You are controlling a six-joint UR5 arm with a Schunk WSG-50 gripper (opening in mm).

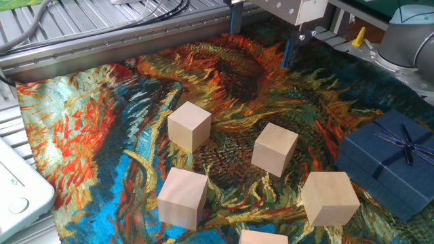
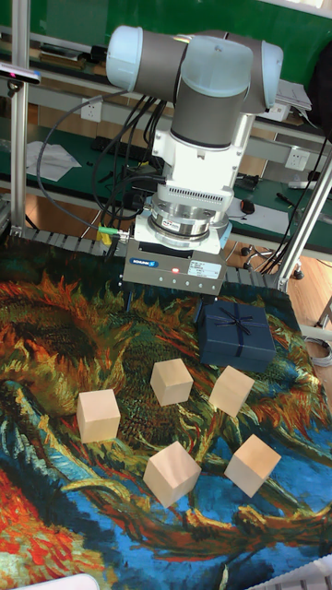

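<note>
Several plain wooden cubes lie apart from one another on the patterned cloth. In exterior view 2 there is a back left cube, a back right cube, a front left cube and a front right cube. One more cube is cut off by the bottom edge. My gripper is at the top of that view, behind the cubes and clear of them. Its two fingers stand wide apart, open, with only cloth visible between them. Exterior view 3 shows all the cubes, including the leftmost cube, in front of the arm.
A dark blue gift box with a ribbon sits to the right of the cubes. At the left edge is a white device. A metal rail borders the cloth at the back. Much of the cloth's left side is bare.
</note>
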